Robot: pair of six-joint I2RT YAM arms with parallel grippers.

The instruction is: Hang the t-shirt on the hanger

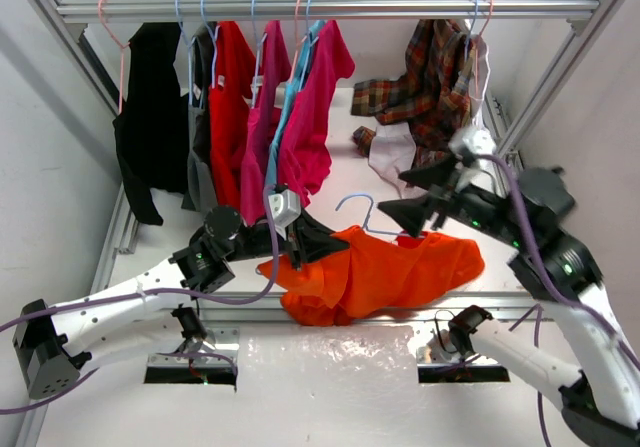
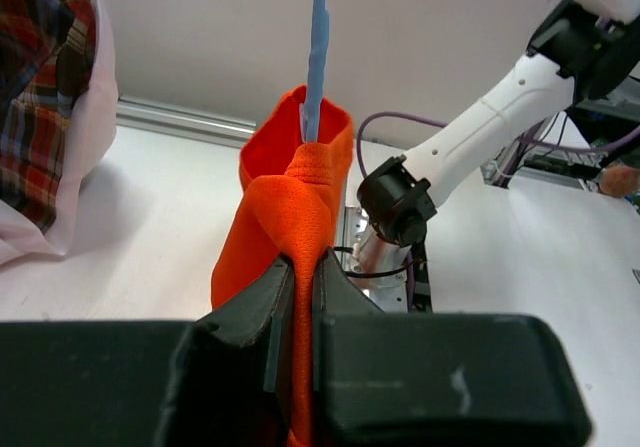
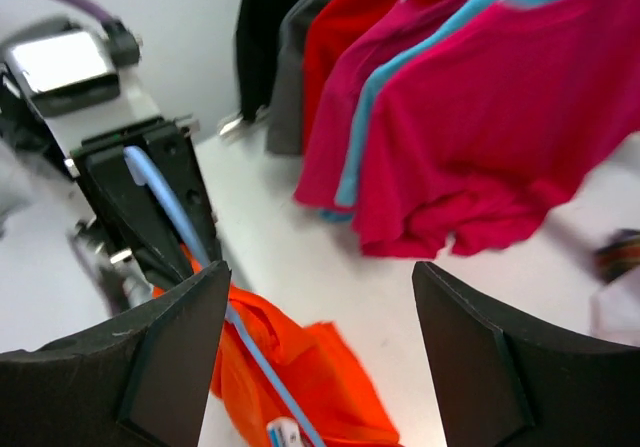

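Observation:
The orange t-shirt [image 1: 380, 277] hangs in a loose bunch over the shelf's front edge, a blue hanger [image 1: 356, 200] poking up from inside it. My left gripper [image 1: 330, 244] is shut on the orange fabric, a narrow fold between its fingers in the left wrist view, with the hanger [image 2: 316, 67] above. My right gripper [image 1: 405, 217] is apart from the shirt, above its right part near the hanger, fingers parted with nothing seen between them; in the right wrist view the hanger [image 3: 260, 357] runs down past the left finger into the shirt.
Hung garments, including a pink shirt [image 1: 310, 127], fill the rail's left half. A plaid shirt [image 1: 420, 87] with pale cloth hangs at the right. Bare shelf shows between them; the metal rail [image 1: 370, 7] crosses the top.

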